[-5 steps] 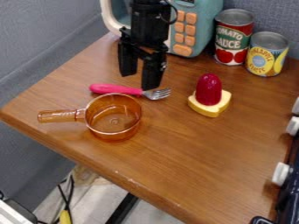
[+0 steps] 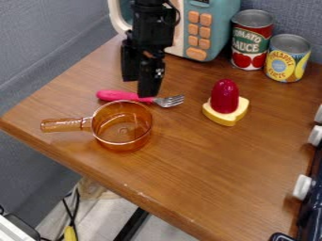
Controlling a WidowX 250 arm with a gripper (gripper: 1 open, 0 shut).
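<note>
My black gripper (image 2: 142,74) hangs over the back left of the wooden table, above a pink-handled fork (image 2: 126,97) with metal tines pointing right. Its fingers point down and stand apart, and I see nothing held between them. In front of the fork sits an amber glass pan (image 2: 120,126) with its handle to the left. To the right, a red, egg-shaped object (image 2: 224,96) stands on a yellow base (image 2: 225,115).
A tomato can (image 2: 250,40), a yellow can (image 2: 287,58) and a teal toy microwave (image 2: 205,33) stand at the back. A dark appliance with white knobs (image 2: 307,212) lines the right edge. The front middle of the table (image 2: 201,179) is clear.
The fork and pan look unmoved.
</note>
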